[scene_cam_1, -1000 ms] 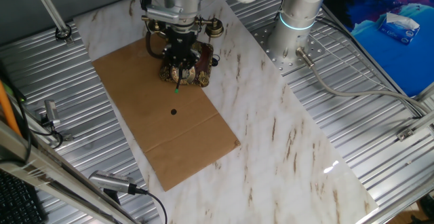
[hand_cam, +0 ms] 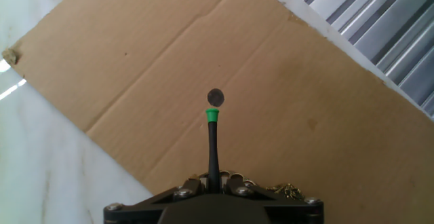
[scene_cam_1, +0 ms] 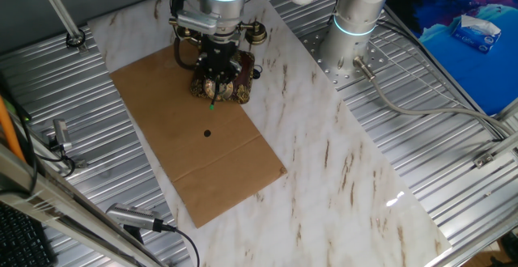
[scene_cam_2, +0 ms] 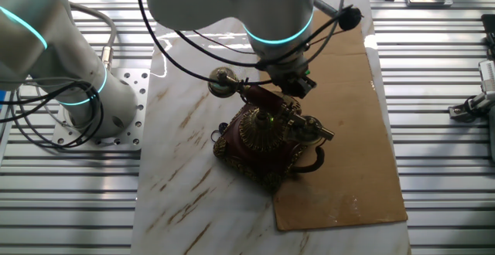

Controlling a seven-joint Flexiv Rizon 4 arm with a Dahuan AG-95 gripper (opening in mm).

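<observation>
A thin black stick with a green tip [hand_cam: 213,115] points forward from my gripper, which appears shut around its rear end. In exterior view 1 the gripper [scene_cam_1: 217,71] hangs over an ornate dark-red and gold rotary telephone [scene_cam_1: 241,87], hiding much of its dial side. From the other side, the telephone [scene_cam_2: 267,143] stands upright with its handset [scene_cam_2: 263,98] lying across the top. Only some gold trim of the telephone shows below the stick in the wrist view. How high the gripper is above the phone I cannot tell.
Brown cardboard [scene_cam_1: 182,129] lies partly under the phone on the marble-patterned board [scene_cam_1: 324,162]. A small dark round spot [hand_cam: 215,98] sits on the cardboard, just beyond the green tip in the wrist view. The board's near right part is clear. A camera [scene_cam_1: 133,216] stands near the cardboard.
The arm has shifted very slightly to the right and downward in exterior view 1, with the stick still in the gripper. The telephone, cardboard and dark spot have stayed where they were.
</observation>
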